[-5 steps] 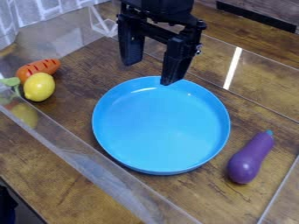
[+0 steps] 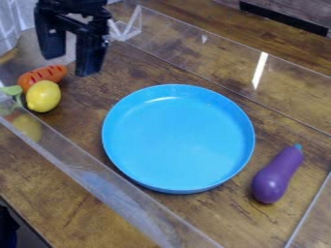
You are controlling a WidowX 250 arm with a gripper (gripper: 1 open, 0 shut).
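My black gripper hangs at the top left with its two fingers apart and nothing seen between them, just above and beside an orange carrot. Below the carrot lies a yellow lemon-like object. A round blue plate sits empty in the middle, and a purple eggplant lies to its right.
Clear transparent walls border the wooden surface. The area behind the plate is bare wood. Something green lies at the left edge, partly out of view.
My gripper has moved from over the blue plate to the left, above the carrot and lemon. The objects look unmoved.
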